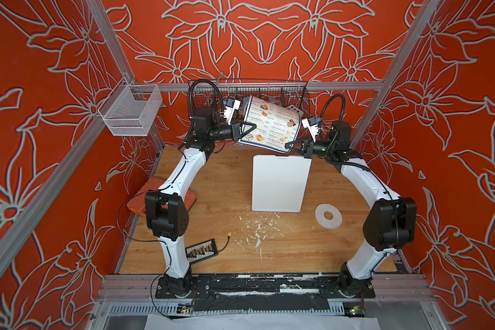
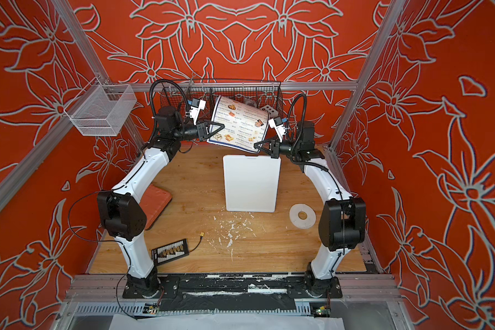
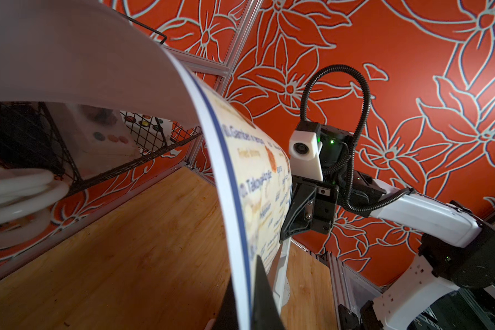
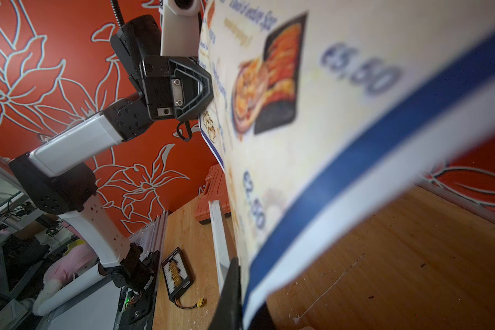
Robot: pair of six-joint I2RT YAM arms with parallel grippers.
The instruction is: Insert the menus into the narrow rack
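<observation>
A printed, curved menu (image 1: 269, 122) is held in the air in front of the black wire rack at the back. My left gripper (image 1: 250, 127) is shut on the menu at its left part, and its edge runs between the fingers in the left wrist view. My right gripper (image 1: 290, 145) is shut on the menu's lower right corner, which fills the right wrist view. Below the menu stands a white, flat upright panel (image 1: 278, 183); whether it is the narrow rack I cannot tell.
The black wire basket (image 2: 176, 93) hangs on the back rail, and a white mesh basket (image 1: 129, 115) on the left. An orange case (image 2: 156, 203), a connector board (image 1: 200, 250) and a white disc (image 1: 328, 222) lie on the table.
</observation>
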